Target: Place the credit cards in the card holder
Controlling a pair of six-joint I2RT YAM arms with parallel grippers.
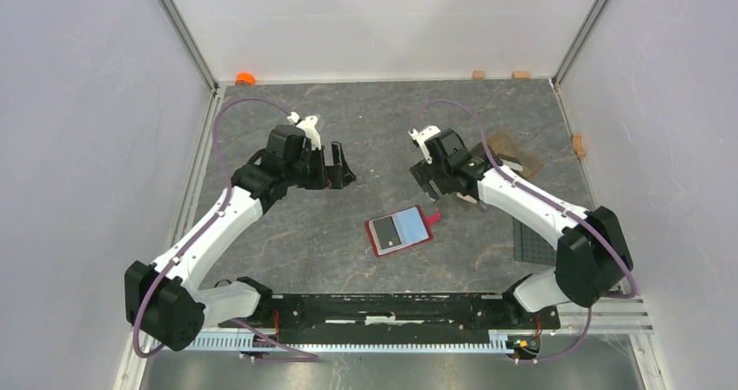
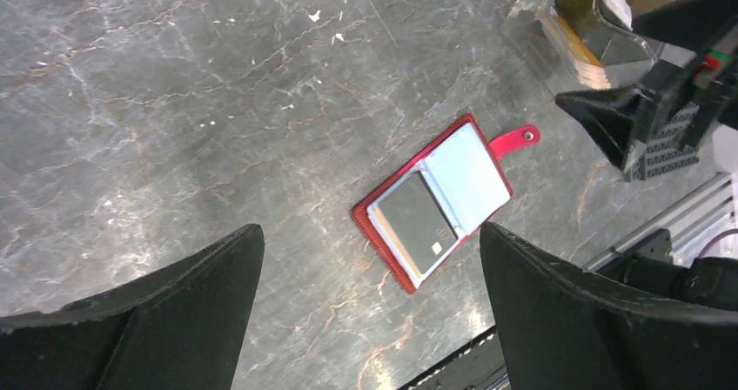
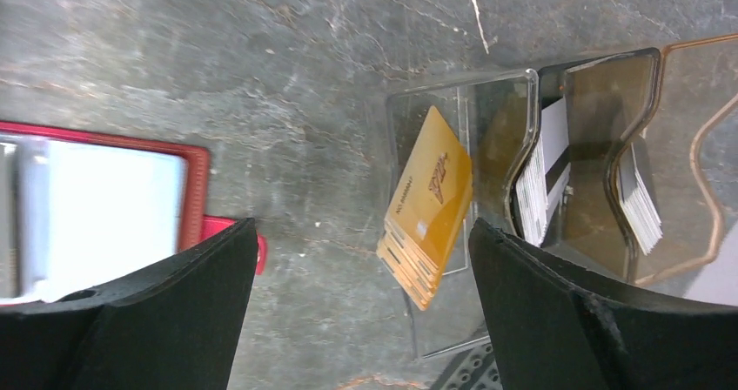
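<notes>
Flat on the table lies the red-edged card holder [image 1: 399, 231], its red tab [image 2: 515, 140] sticking out to the right. A dark card [image 2: 416, 221] sits in its lower-left half; the other half [image 2: 470, 174] is pale blue-white. Yellow cards [image 3: 431, 198] lean in the near compartment of a clear organizer [image 3: 500, 103], with white cards [image 3: 541, 172] in the compartments behind. My left gripper [image 1: 335, 157] is open above the table, up and left of the holder. Open too, my right gripper hangs between the holder and the organizer, with the yellow cards beyond its fingers.
A black perforated mat [image 1: 533, 244] lies at the right, partly under the right arm. An orange object [image 1: 245, 78] is at the back left edge. Bare table surrounds the holder on its left and behind.
</notes>
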